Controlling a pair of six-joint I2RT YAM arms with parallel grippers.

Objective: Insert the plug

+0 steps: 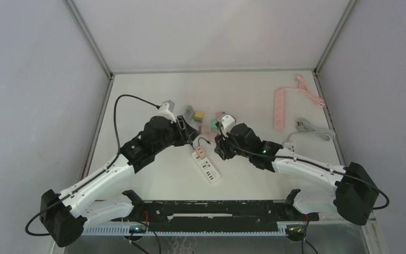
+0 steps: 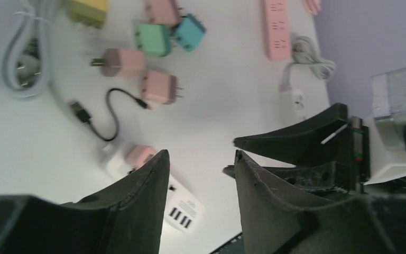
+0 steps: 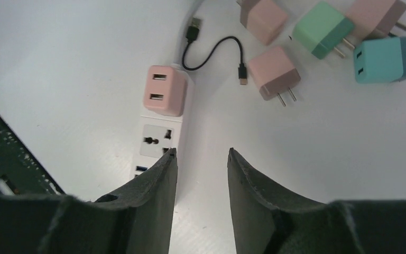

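Observation:
A pink plug adapter sits on the upper end of the white power strip, which lies near the table's front middle. My left gripper hovers above and left of the strip, fingers apart with nothing between them. My right gripper is open and empty, over the area just right of the strip. Loose plugs lie behind: two pink ones, a green one, a teal one and a yellow one, among others.
A short black USB cable lies beside the strip. At the right are a pink strip and coiled grey cable. The table is clear at back left, and at front right a white power strip lies partly under my right arm.

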